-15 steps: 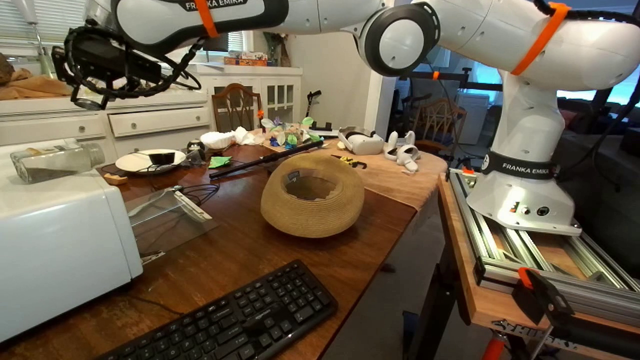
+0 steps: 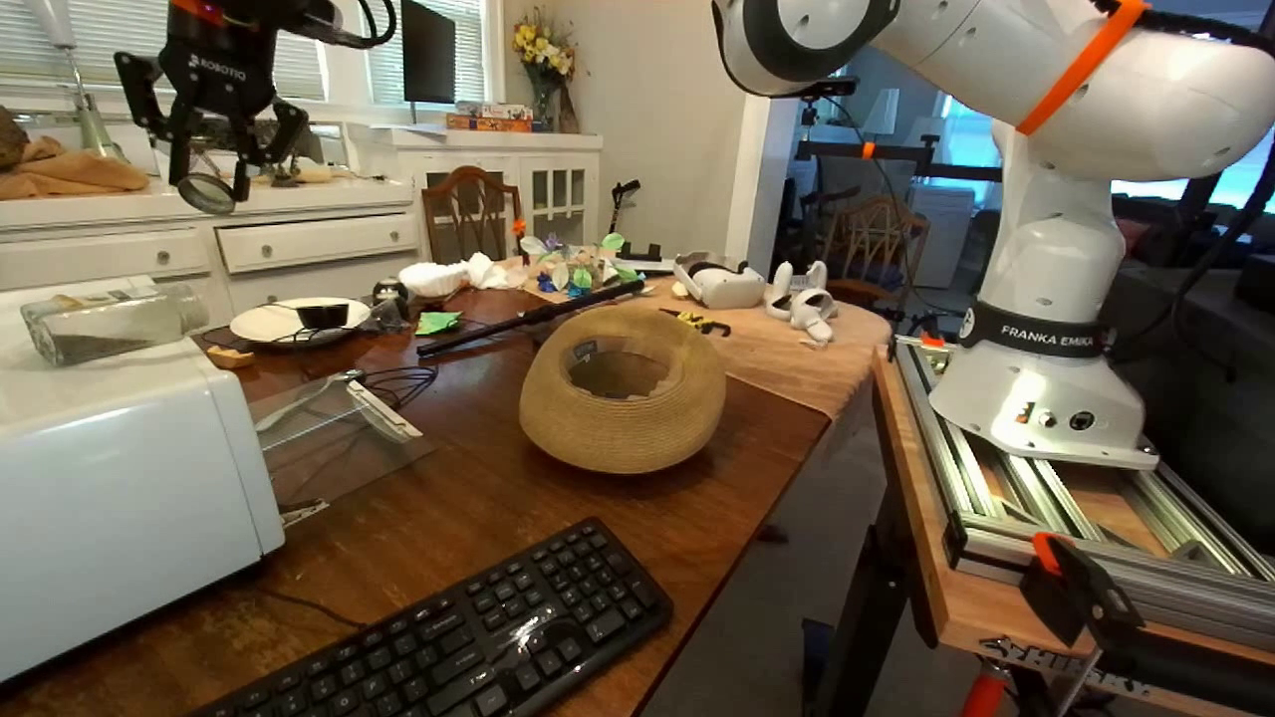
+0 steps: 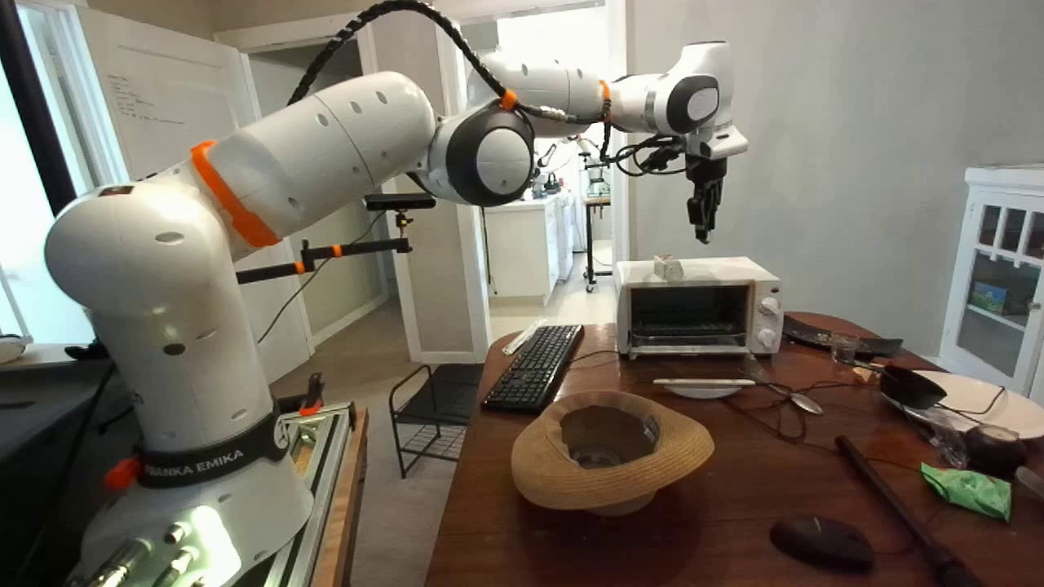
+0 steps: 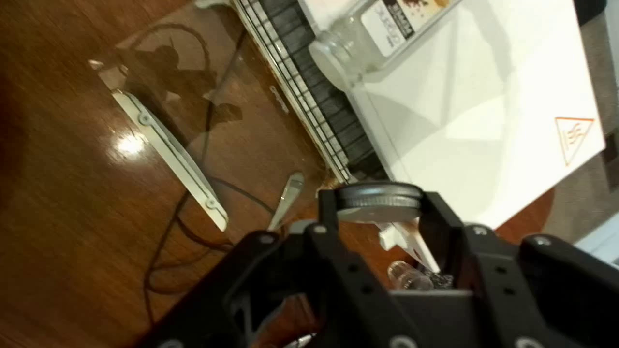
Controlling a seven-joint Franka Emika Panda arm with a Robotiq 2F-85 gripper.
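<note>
A round metal jar lid (image 4: 380, 203) is pinched between the black fingertips of my gripper in the wrist view. In exterior view 1 the same lid (image 2: 207, 192) hangs from the gripper (image 2: 213, 179), high above the table. The clear glass jar (image 4: 377, 43) with a printed label lies on its side on top of the white toaster oven (image 4: 464, 133). Its neck points toward the oven's front edge, and the lid is apart from it. Exterior view 2 has the gripper (image 3: 702, 235) above the oven, pointing down.
An upturned straw hat (image 2: 622, 394) rests on the wooden table near a black keyboard (image 2: 478, 633). The oven's glass door (image 4: 232, 116) stands open. Cables, a white plate (image 3: 979, 401) and a black bar (image 3: 900, 514) clutter the far side.
The arm has swung and risen; my gripper has turned from a sideways tilt to pointing down, with the lid still in it. The jar, hat and keyboard stayed put.
</note>
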